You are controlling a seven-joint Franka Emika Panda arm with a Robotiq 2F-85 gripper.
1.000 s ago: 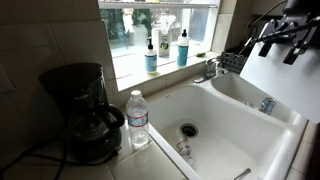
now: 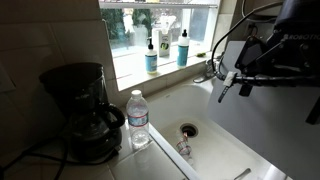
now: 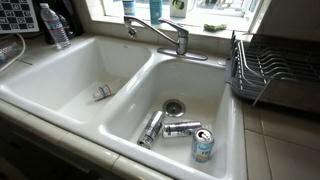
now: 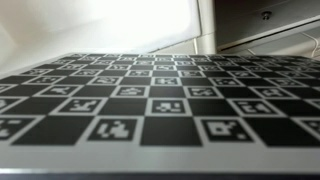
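My arm (image 2: 300,50) reaches in from the upper right in exterior view 1. At its end the dark gripper (image 2: 262,76) is beside a large flat panel (image 2: 270,115), seen pale grey from behind. A black-and-white checkered board (image 4: 165,107) with marker patterns fills the lower wrist view, close to the camera. Part of this pattern (image 3: 12,20) also shows at the upper left of exterior view 2. The fingertips and their hold on the panel cannot be made out.
A double sink (image 3: 125,108) holds several cans, including an upright one (image 3: 203,146), and a clear cup-like item (image 3: 102,92). A water bottle (image 2: 138,118) and coffee maker (image 2: 90,110) stand left of it. The faucet (image 3: 172,36) and dish rack (image 3: 275,72) are obstacles.
The arm and panel have moved left and lower in exterior view 1, covering more of the sink and hiding its far basin. The panel looks darker now. Bottle and coffee maker have not moved.
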